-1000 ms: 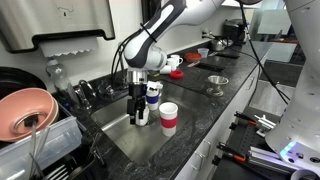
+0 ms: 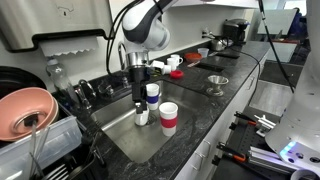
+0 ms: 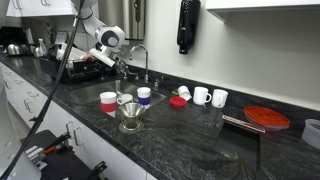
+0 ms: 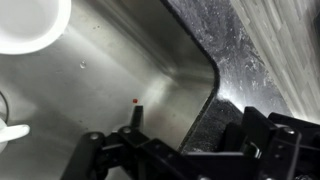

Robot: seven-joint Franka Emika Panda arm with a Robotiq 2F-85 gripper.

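Over the sink (image 2: 122, 132) in exterior view 1, my gripper (image 2: 138, 102) points downward, close to a white mug (image 2: 142, 118). Its fingers stand wide apart in the wrist view, where the open gripper has nothing between its fingertips. Below it lie the bare metal basin and its dark counter edge. A round white rim (image 4: 30, 24) shows at upper left, with part of a white handle (image 4: 12, 132) at the left border. A red-and-white cup (image 2: 169, 116) and a blue-and-white cup (image 2: 152, 95) stand nearby in exterior view 1.
A metal cup-shaped vessel (image 3: 131, 118) stands on the dark counter. Behind it are a red bowl (image 3: 178, 101) and several white mugs (image 3: 219, 98). A dish rack (image 2: 50, 140) with pans borders the sink's left. Counter space at the front right is clear.
The arm's upper part is now higher in exterior view 1. The cups keep their places.
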